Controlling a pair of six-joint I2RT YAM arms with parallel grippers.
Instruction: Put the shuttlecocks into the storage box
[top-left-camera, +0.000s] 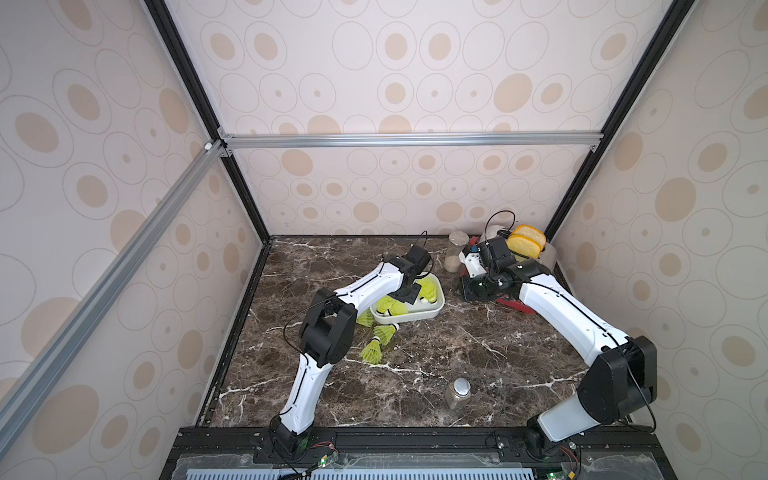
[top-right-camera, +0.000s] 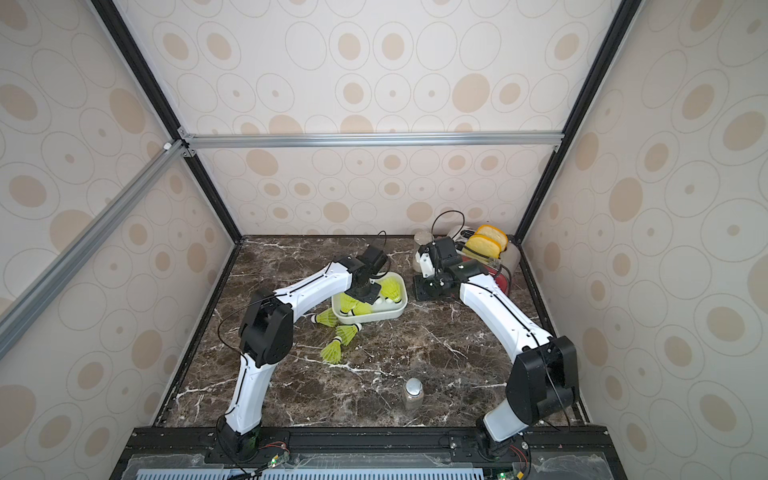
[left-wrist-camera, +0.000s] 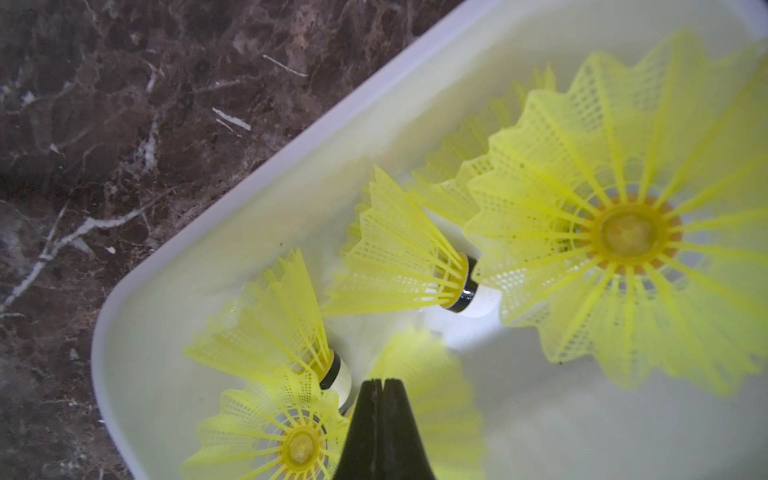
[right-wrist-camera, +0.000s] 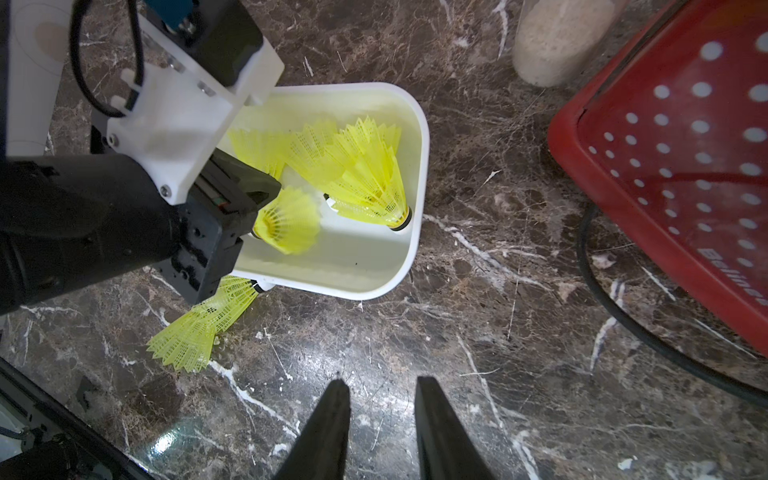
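Observation:
A white storage box holds several yellow shuttlecocks. My left gripper is over the box, its fingertips together in the left wrist view, with nothing seen held between them. A blurred shuttlecock shows below it in the right wrist view. More shuttlecocks lie on the table just left of and in front of the box. My right gripper is right of the box, above bare table, its fingers part open with nothing between them.
A red toaster with bread and a cable stands at the back right, beside a jar of pale contents. Another jar stands near the front edge. The front right of the marble table is mostly clear.

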